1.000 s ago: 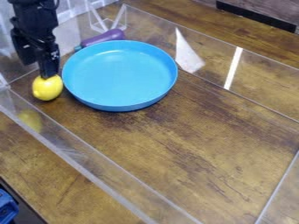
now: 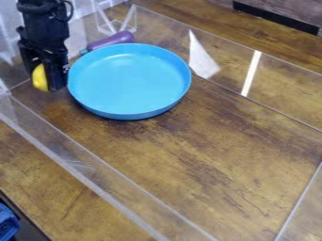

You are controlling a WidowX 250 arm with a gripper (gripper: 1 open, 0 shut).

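Note:
My black gripper [image 2: 48, 68] is at the left of the camera view, shut on a yellow object [image 2: 40, 78] that shows partly behind its fingers. It is just left of a large round blue plate [image 2: 131, 81], held slightly above or at the height of its rim. The yellow object is partly hidden by the gripper.
A purple object [image 2: 111, 40] lies behind the plate. A white triangular piece [image 2: 201, 58] is to its right. Clear plastic walls border the wooden surface [image 2: 220, 151], which is free at the right. Something dark blue [image 2: 7, 225] sits at the lower left corner.
The gripper came down onto the yellow object, took hold of it, and has since raised it slightly from where it lay.

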